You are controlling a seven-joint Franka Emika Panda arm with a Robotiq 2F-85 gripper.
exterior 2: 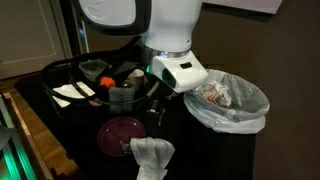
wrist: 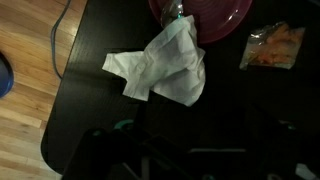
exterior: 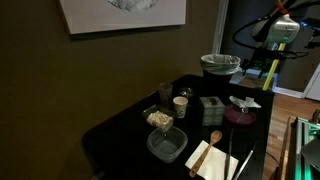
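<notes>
My gripper stands open at the bottom of the wrist view, with no object visible between its dark fingers. Below and ahead of it, a crumpled white cloth [wrist: 170,66] lies on the black table, next to a dark red plate [wrist: 222,18]. Exterior view 2 shows this cloth [exterior 2: 152,157] in front of the plate [exterior 2: 117,133], clear of the gripper. A clear packet with orange contents [wrist: 273,46] lies to the right of the plate in the wrist view.
A bin with a white liner [exterior 2: 227,110] holds crumpled material beside the arm. Cups [exterior: 180,104], a grey box [exterior: 212,110], a clear container [exterior: 167,144] and a wooden spoon [exterior: 206,151] occupy other parts of the table. Bare table [wrist: 230,105] shows right of the cloth.
</notes>
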